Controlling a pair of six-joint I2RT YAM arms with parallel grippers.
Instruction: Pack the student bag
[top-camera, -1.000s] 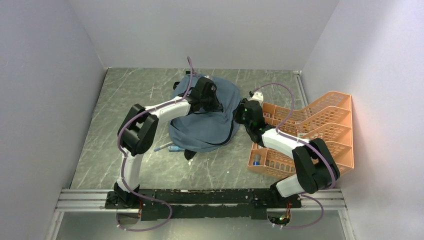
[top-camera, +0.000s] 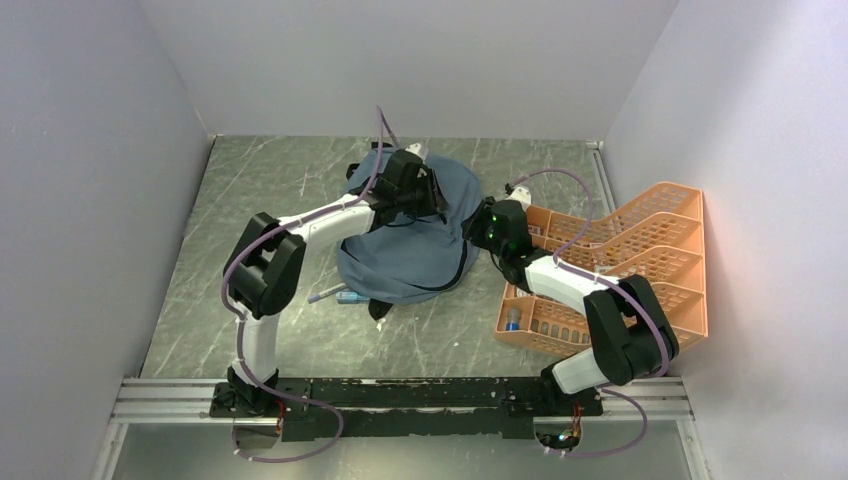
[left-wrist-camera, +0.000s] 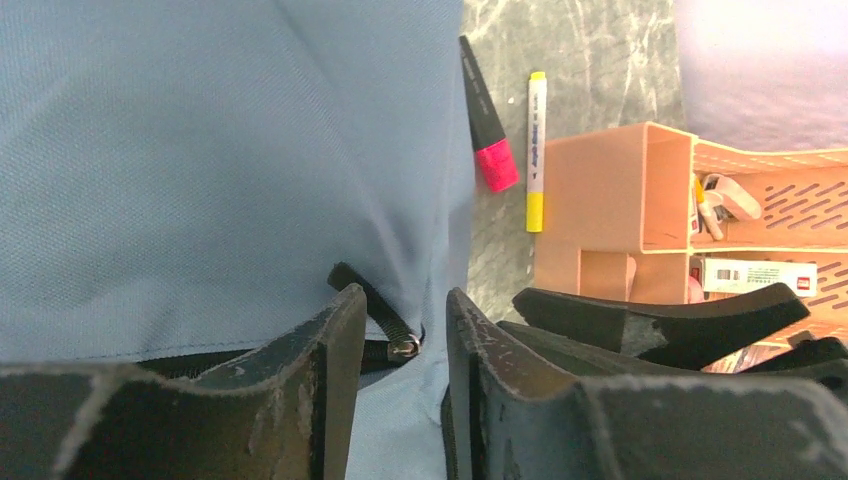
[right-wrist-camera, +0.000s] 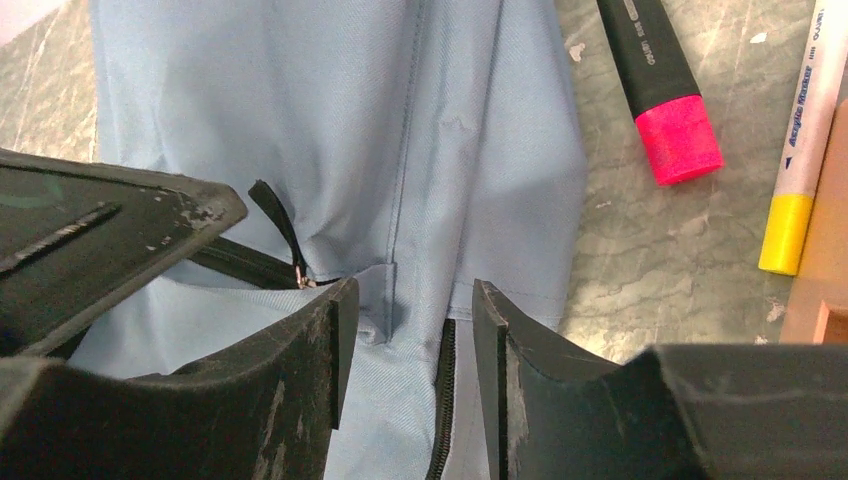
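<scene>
A blue-grey fabric bag (top-camera: 405, 265) lies flat in the middle of the table, crossed by a black zipper. In the left wrist view, the zipper's black pull tab (left-wrist-camera: 375, 300) and metal slider show between my left gripper's parted fingers. That left gripper is part open just over the bag, with nothing clasped. My right gripper stands part open above the bag's right side, the gap between its fingers showing only fabric and another black zipper (right-wrist-camera: 445, 400). The pull tab (right-wrist-camera: 278, 225) also appears in the right wrist view, left of that gripper.
An orange compartment organizer (top-camera: 665, 240) holding small items fills the table's right side. Between bag and organizer lie a black marker with a pink cap (left-wrist-camera: 490, 125) and a white-and-yellow pen (left-wrist-camera: 536, 150). Pens and a blue item (top-camera: 350, 297) sit at the bag's lower-left edge. The left tabletop is clear.
My left gripper has shifted slightly toward the back over the bag. The right arm has barely moved. The bag looks the same.
</scene>
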